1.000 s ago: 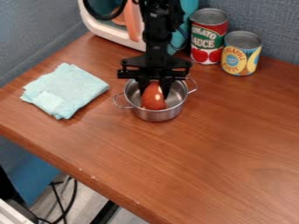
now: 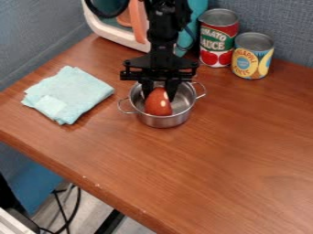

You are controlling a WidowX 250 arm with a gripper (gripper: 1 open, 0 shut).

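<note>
My black gripper (image 2: 159, 88) reaches down from above into a small steel pot (image 2: 169, 120) with two wire handles. A red, egg-shaped object (image 2: 158, 102) sits inside the pot, just below and between my fingers. The fingertips are at the pot's upper part and partly overlap the red object, so I cannot tell whether they grip it.
A folded light blue cloth (image 2: 68, 93) lies to the left. A red can (image 2: 218, 38) and a yellow can (image 2: 252, 57) stand at the back right, near a pink and white object (image 2: 110, 27). The front of the wooden table (image 2: 196, 183) is clear.
My gripper has shifted very slightly around the pot and red object; the rest looks the same.
</note>
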